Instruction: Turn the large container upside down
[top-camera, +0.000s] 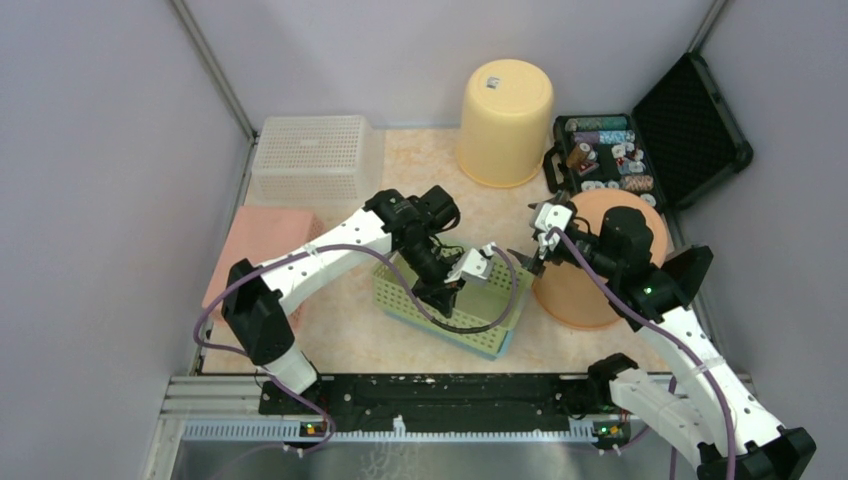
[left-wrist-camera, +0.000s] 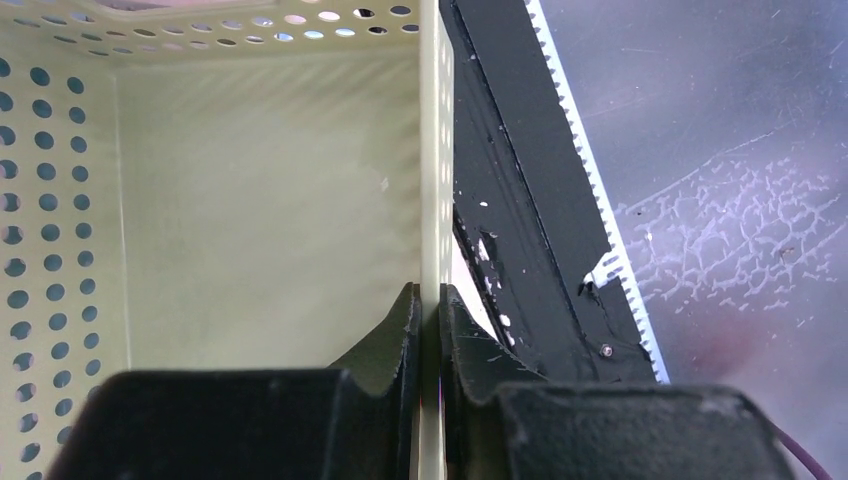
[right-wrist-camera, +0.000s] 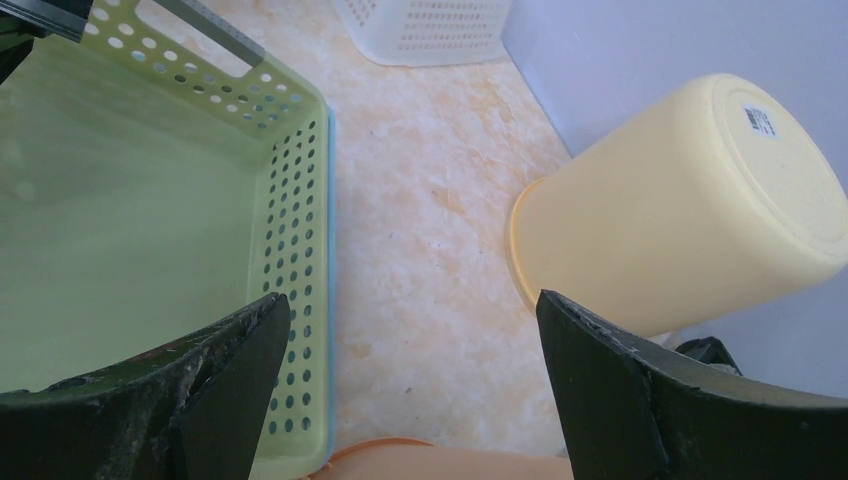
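A green perforated container (top-camera: 475, 305) stands open side up on the table, turned at an angle, with a light-blue layer along its lower outside. My left gripper (top-camera: 447, 303) is over its front long wall; in the left wrist view the rim (left-wrist-camera: 430, 200) runs between the fingers, and the left gripper is shut on it. Off the container's right end, my right gripper (top-camera: 525, 235) stands open and apart from it. In the right wrist view, the container's perforated end wall (right-wrist-camera: 292, 240) lies to the left, and nothing is between the fingers.
A yellow bucket (top-camera: 507, 115) stands bottom up at the back. A white basket (top-camera: 310, 155) and a pink box (top-camera: 255, 250) occupy the left side. Beneath the right arm lies a round orange item (top-camera: 575, 295); an open black case (top-camera: 605, 155) of spools is behind it. Bare table shows behind the container.
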